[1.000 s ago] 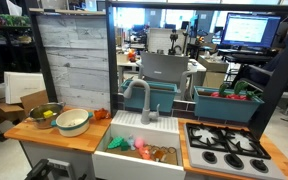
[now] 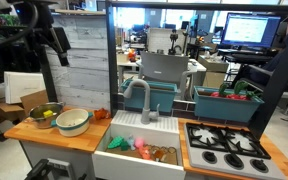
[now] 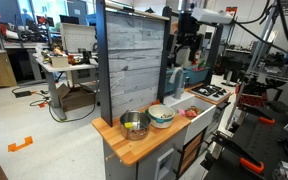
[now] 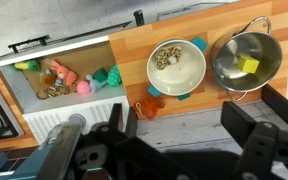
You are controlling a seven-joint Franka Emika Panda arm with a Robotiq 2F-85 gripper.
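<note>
A white-green bowl (image 4: 176,67) stands on the wooden counter with small pale brown pieces inside. Beside it is a metal pot (image 4: 228,62) holding a yellow block (image 4: 247,64). An orange-red toy (image 4: 151,102) lies on the wood near the bowl. My gripper (image 3: 186,52) hangs high above the counter, pointing down, well clear of the bowl (image 3: 161,117) and pot (image 3: 135,124). Its dark fingers look spread apart at the bottom of the wrist view, and nothing shows between them.
The white sink (image 2: 112,158) holds several colourful toys, with a tall faucet (image 2: 140,98) behind it. A stove (image 2: 227,148) stands to the right. Teal bins (image 2: 225,107) hang behind the counter, and a grey plank wall (image 2: 76,60) rises behind the pot and bowl.
My arm and gripper have come into the upper left of exterior view 1, where they were absent before. The bowl, pot and toys have not visibly moved.
</note>
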